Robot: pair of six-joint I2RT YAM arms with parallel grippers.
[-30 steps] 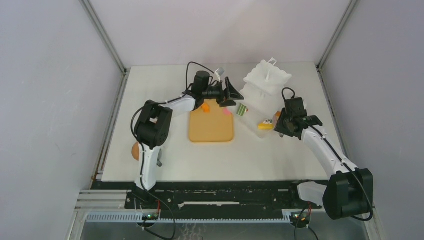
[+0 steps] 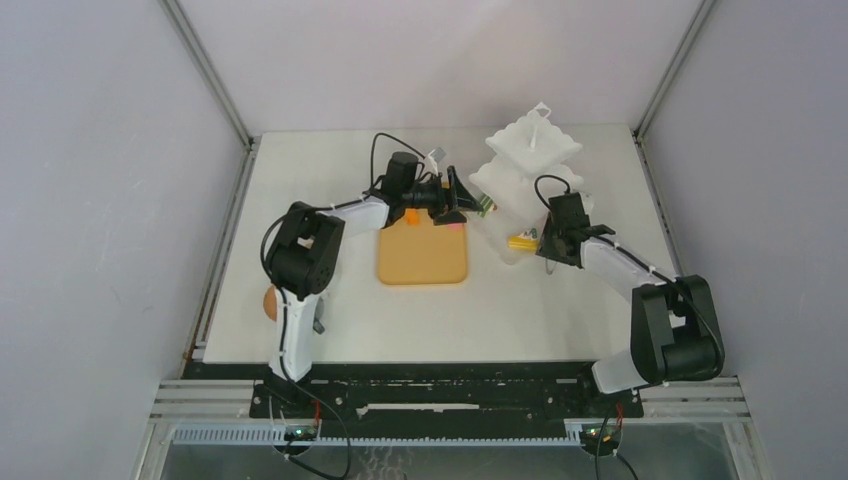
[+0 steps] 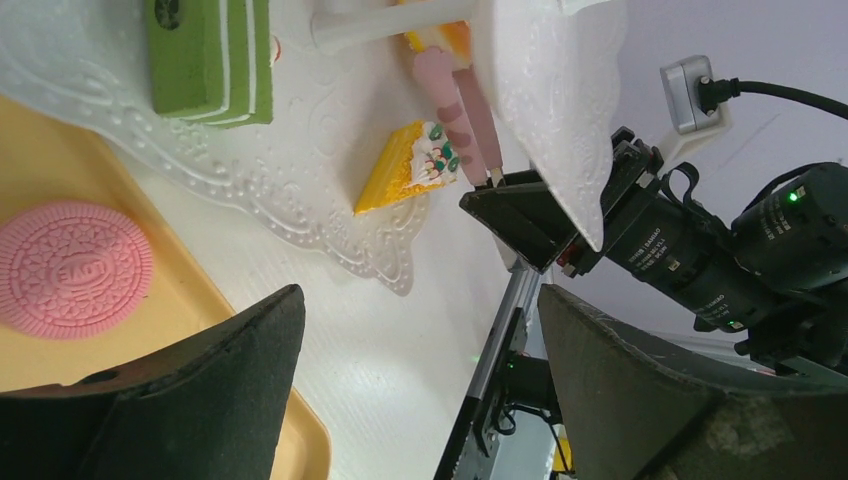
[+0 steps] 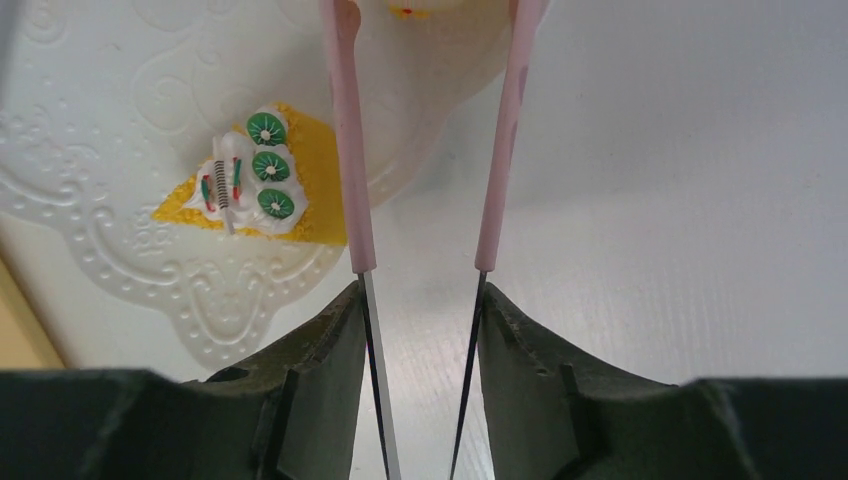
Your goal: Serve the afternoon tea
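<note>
A white tiered stand [image 2: 530, 145] with lacy plates stands at the back right. On its lower plate are a green layered cake [image 3: 208, 60], a yellow cake slice with white cream [image 3: 395, 170] and another yellow piece [image 3: 432, 38], partly hidden. My left gripper [image 2: 460, 195] stands open over the orange tray's back right, left of the stand. My right gripper [image 2: 545, 245] is at the stand's right; the pink tongs it holds are part open in the right wrist view, beside the decorated slice [image 4: 262, 180]. Whether anything at the top edge sits between them is unclear.
The orange tray [image 2: 420, 270] holds a pink round piece [image 3: 75, 268] and an orange piece. A brown round item [image 2: 270, 303] is at the front left, partly under the left arm. The front middle of the table is clear.
The right arm has moved left, toward the stand's lower plate. My left gripper has shifted slightly forward and left. The stand appears slightly shifted.
</note>
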